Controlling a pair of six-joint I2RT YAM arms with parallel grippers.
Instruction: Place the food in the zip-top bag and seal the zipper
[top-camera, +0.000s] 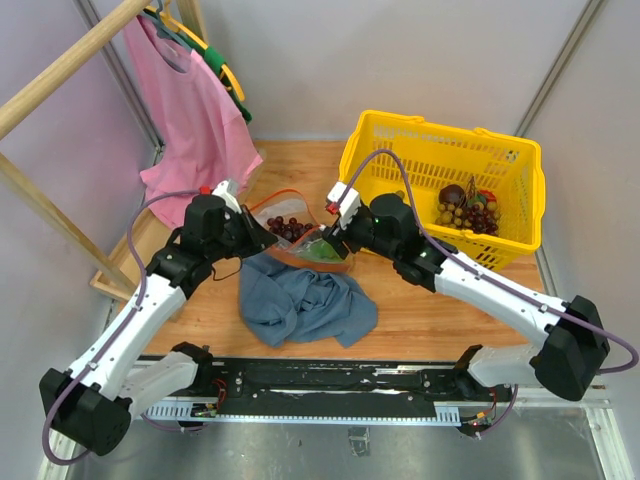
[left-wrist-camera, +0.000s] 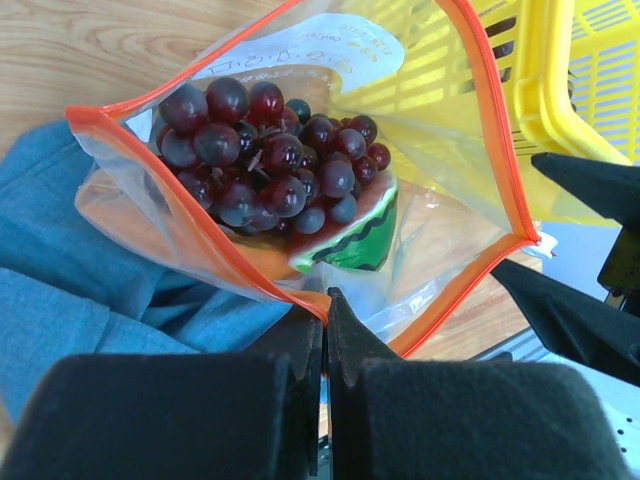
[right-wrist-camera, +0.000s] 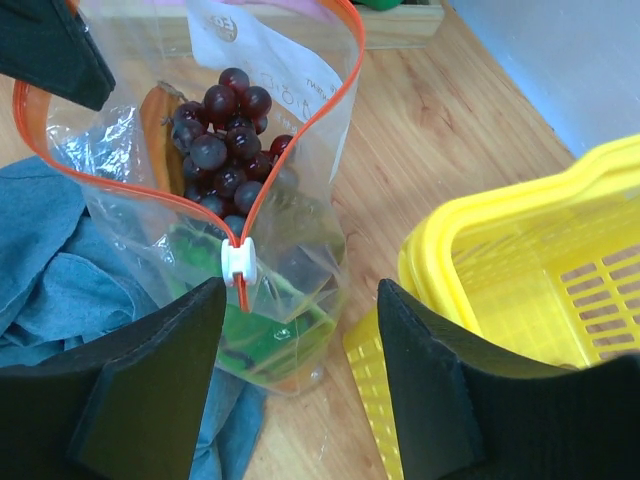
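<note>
The clear zip bag (left-wrist-camera: 440, 235) with orange edging gapes wide at its mouth. Inside it lie dark red grapes (left-wrist-camera: 262, 160) and a watermelon slice (left-wrist-camera: 360, 240); something green (right-wrist-camera: 262, 335) shows through its side. My left gripper is shut on the bag's orange rim at the near side. My right gripper stands open, its fingers (right-wrist-camera: 165, 370) on either side of the view and nothing between them touching. The white zipper slider (right-wrist-camera: 239, 262) sits on the orange strip ahead of the right gripper, nearer its left finger.
Close to the right of the bag stands a yellow basket (top-camera: 545, 195) holding more fruit. A blue cloth (top-camera: 305, 300) lies in front of and partly beneath the bag. At the back left hangs a pink shirt (top-camera: 190, 110). Bare wooden table (top-camera: 440, 320) shows at front right.
</note>
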